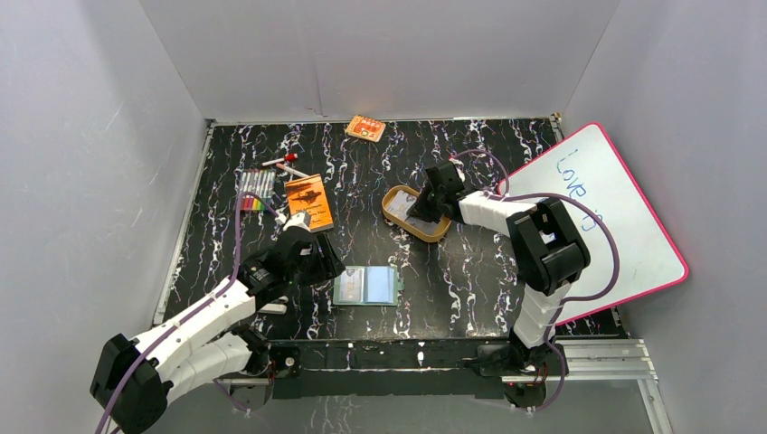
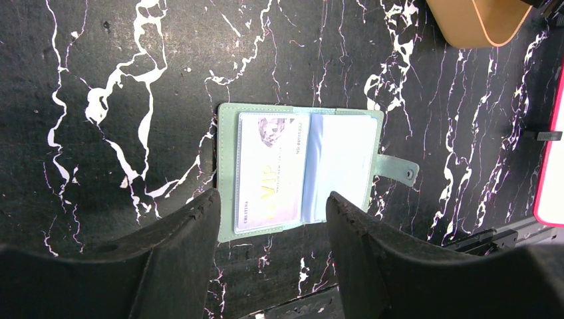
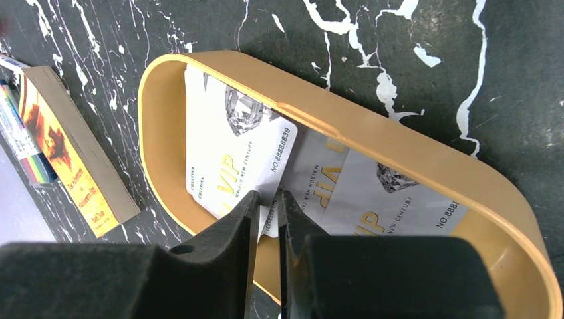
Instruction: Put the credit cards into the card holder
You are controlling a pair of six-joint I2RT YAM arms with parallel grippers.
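Note:
The green card holder lies unfolded on the table, a VIP card in its left clear sleeve; no printed card shows in the right sleeve. Over its near side my left gripper stands open and empty. In the right wrist view a tan tray contains several white VIP cards. One card leans at the tray's left end, over a second card; another lies to the right. My right gripper is inside the tray, slightly open, with the leaning card's edge at the narrow gap between its fingertips.
An orange book and coloured markers lie at the left. A small orange box sits at the back. The whiteboard covers the right side. Bare table lies between the tray and the holder.

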